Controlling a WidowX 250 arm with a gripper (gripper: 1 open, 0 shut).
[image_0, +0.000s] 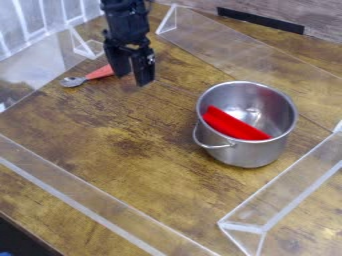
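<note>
My dark gripper (128, 66) hangs open over the wooden table at the upper left, just right of a spoon with a red handle (102, 72) and a pale head. It partly hides the handle's right end. A steel pot (247, 149) stands at the right, with a long red object (234, 123) lying inside it.
Clear plastic barriers (267, 210) edge the table on several sides. The middle and lower left of the wooden surface (127, 165) are bare.
</note>
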